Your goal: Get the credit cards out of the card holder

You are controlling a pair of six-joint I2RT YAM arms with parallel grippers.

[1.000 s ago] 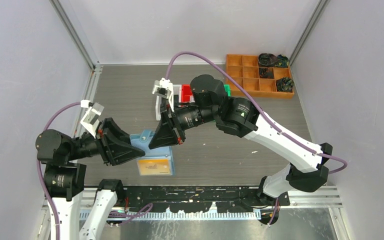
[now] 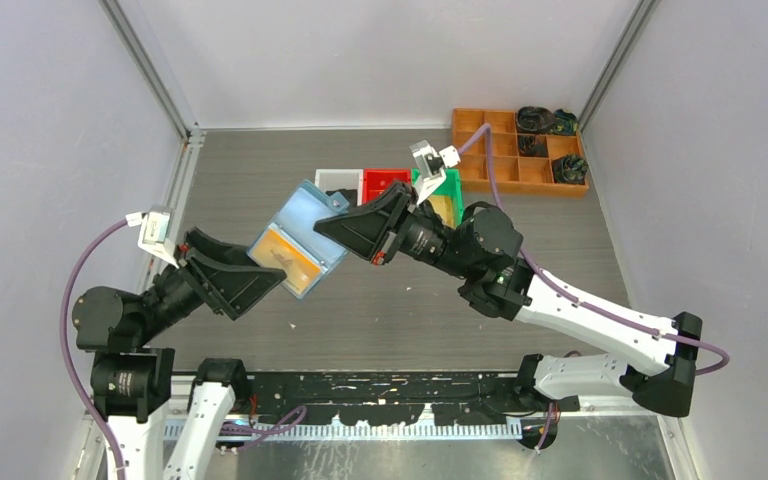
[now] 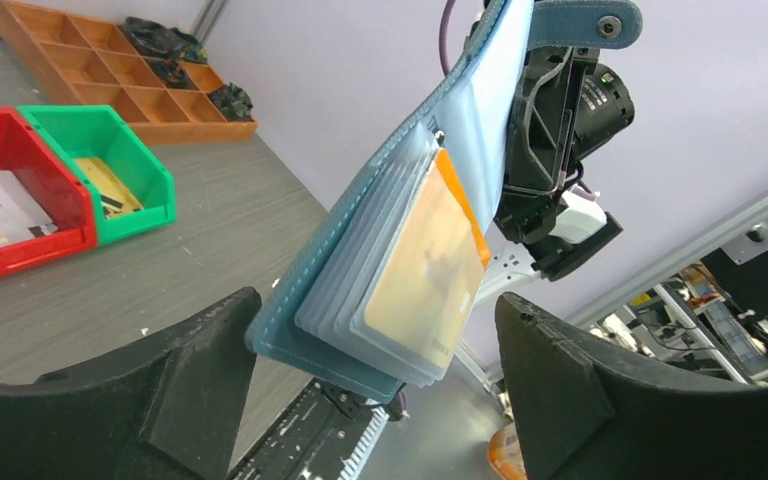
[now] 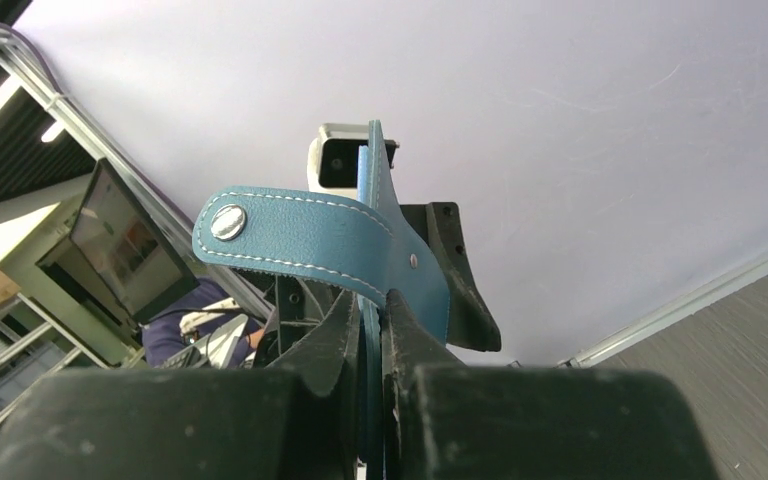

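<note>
The blue card holder (image 2: 305, 235) is held in the air, tilted, and spread open. My right gripper (image 2: 318, 227) is shut on its cover near the snap strap (image 4: 290, 235), pinching the thin material between the fingertips. In the left wrist view, clear card sleeves (image 3: 360, 290) are stacked inside the holder. An orange and cream card (image 3: 430, 265) shows through the outermost one. My left gripper has its fingers wide apart on either side of the holder's lower end. I cannot tell whether either finger touches it.
A white bin (image 2: 326, 178), a red bin (image 2: 385, 175) and a green bin (image 3: 165, 190) stand in a row at the back. Behind them on the right is an orange compartment tray (image 2: 505, 175). The grey table's (image 2: 410, 325) front half is clear.
The holder has swung from hanging nearly level to a slant, moving up and away in the top view. My right gripper moved along with it. The left gripper's fingers have spread apart.
</note>
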